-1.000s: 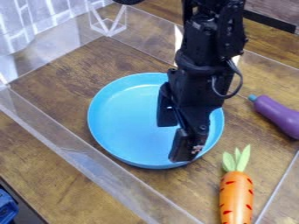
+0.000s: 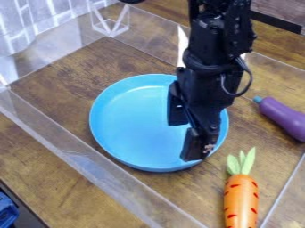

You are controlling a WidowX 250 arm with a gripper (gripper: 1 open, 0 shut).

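Observation:
My black gripper [image 2: 191, 134] hangs over a round blue plate [image 2: 127, 125] in the middle of the camera view, its fingers open and pointing down at the plate's right part. Whether the fingertips touch the plate I cannot tell. I see nothing held between them.
An orange toy carrot [image 2: 241, 200] with a green top lies at the lower right, a purple toy eggplant [image 2: 281, 118] at the right. Clear plastic walls edge the wooden surface [image 2: 71, 62]. A blue object [image 2: 10, 214] shows at the lower left corner.
The gripper has shifted very slightly upward and to the right in the view. The plate, carrot and eggplant lie as they were.

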